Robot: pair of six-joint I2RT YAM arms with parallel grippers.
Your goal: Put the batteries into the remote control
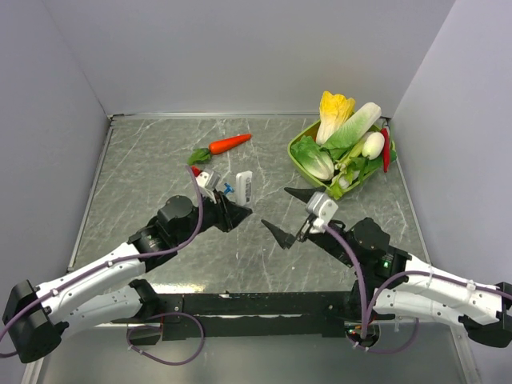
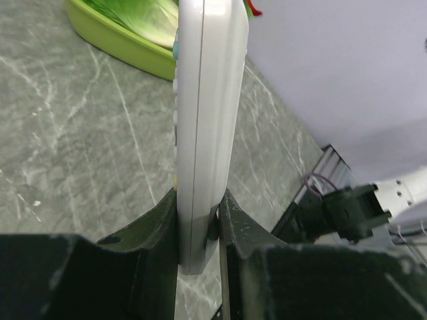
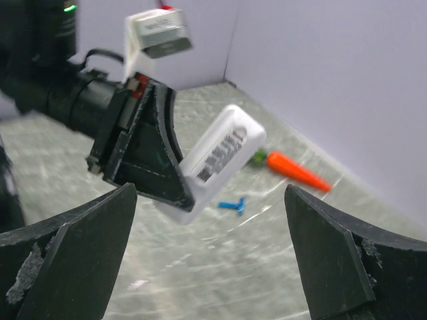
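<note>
Clamped near one end, the white remote control [image 1: 244, 184] stands up from my left gripper [image 1: 237, 216], which is shut on it. In the left wrist view its narrow edge faces the camera, with the remote [image 2: 207, 127] rising between the fingers. Dark markings show on the remote's back in the right wrist view; the battery compartment cannot be made out. To the right of it, my right gripper [image 1: 280, 213] is spread open, empty and clear of the remote. A small blue item [image 3: 232, 205] lies on the table behind; whether it is batteries, I cannot tell.
A carrot [image 1: 230, 144] lies at the back of the grey marbled table [image 1: 152, 168]. At the back right stands a green basket [image 1: 302, 169] full of vegetables. Open table lies between the grippers and the front edge.
</note>
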